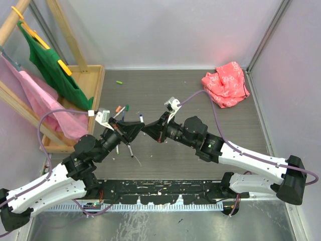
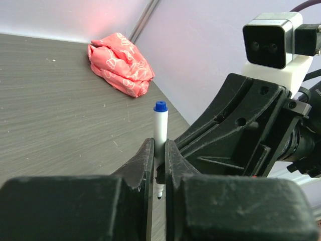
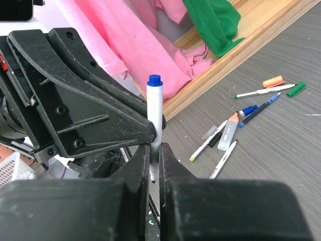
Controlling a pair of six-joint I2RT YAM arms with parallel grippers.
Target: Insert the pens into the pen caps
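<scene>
A white pen (image 1: 141,118) with a blue end stands upright between the two arms. In the left wrist view the tips of my left gripper are shut on the pen (image 2: 160,125), its blue end up and its dark tip down. The right wrist view has my right gripper shut on the same pen (image 3: 154,103), around its lower part. Both sets of fingers meet closely there. On the table lie a green cap (image 3: 296,89), an orange cap (image 3: 273,82), a blue cap (image 3: 248,111) and a capless blue pen (image 3: 259,110).
Several white pens and a grey-orange marker (image 3: 228,131) lie loosely near the wooden rack (image 1: 98,95), where pink and green cloths hang. A small lime-green piece (image 1: 119,82) sits at the back. A red cloth (image 1: 225,85) is back right; the middle table is bare.
</scene>
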